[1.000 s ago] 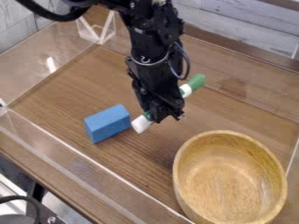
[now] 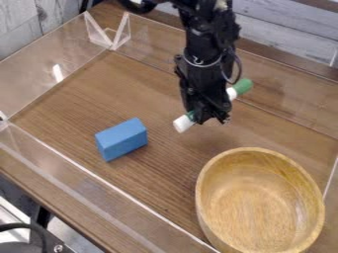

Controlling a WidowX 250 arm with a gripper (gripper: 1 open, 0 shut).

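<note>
My black gripper (image 2: pixel 201 107) hangs over the middle of the wooden tray floor, shut on a white and green cylindrical object (image 2: pixel 236 87) that lies slantwise through it, its white end showing at lower left and its green end at upper right. The fingertips are partly hard to make out against the object.
A blue block (image 2: pixel 122 139) lies to the left front. A round tan bowl (image 2: pixel 258 182) fills the lower right. A white wire-like piece (image 2: pixel 109 31) stands at the back left. The middle and left floor are mostly clear, bordered by tray walls.
My gripper has moved back, away from the blue block and toward the top of the view, carrying the white and green object with it. The block and bowl have stayed in place.
</note>
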